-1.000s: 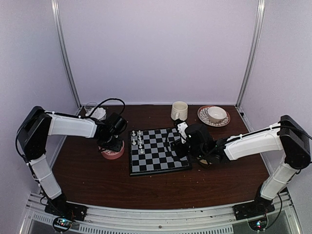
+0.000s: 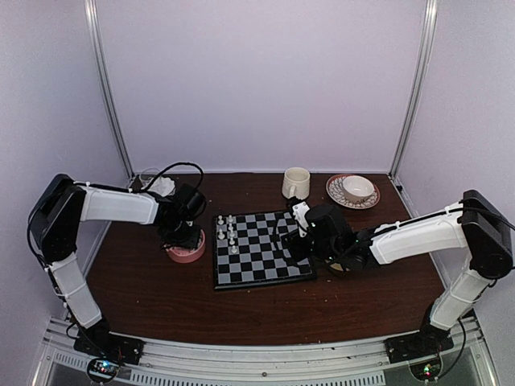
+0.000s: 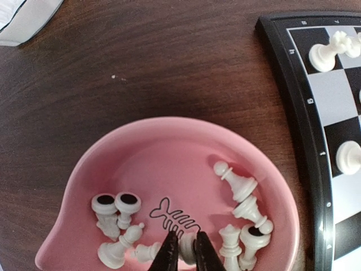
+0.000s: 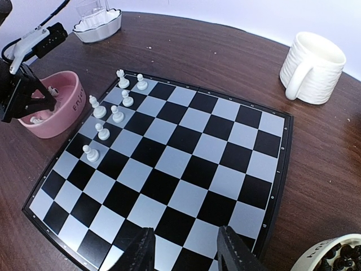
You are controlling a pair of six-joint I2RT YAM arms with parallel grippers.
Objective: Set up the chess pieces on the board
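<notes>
The chessboard (image 2: pixel 265 269) has several white pieces standing along its left side, including a rook (image 4: pixel 123 79) and pawns (image 4: pixel 90 152). Left of it, the pink bowl (image 3: pixel 169 141) holds several white pieces lying loose. My left gripper is down in that bowl, its fingertips around a white piece at the bottom edge of the left wrist view; whether it grips the piece is unclear. My right gripper hangs over the board's right side, fingers apart with nothing visible between them.
A white mug (image 4: pixel 310 68) stands behind the board, beside a patterned plate with a bowl (image 2: pixel 358 188). A bowl of black pieces (image 4: pixel 310 257) is at the right. A white dish (image 4: pixel 97 34) sits at the back left. The front table is clear.
The left arm has shifted very slightly over the pink bowl. The right arm and the pieces on the board look unchanged.
</notes>
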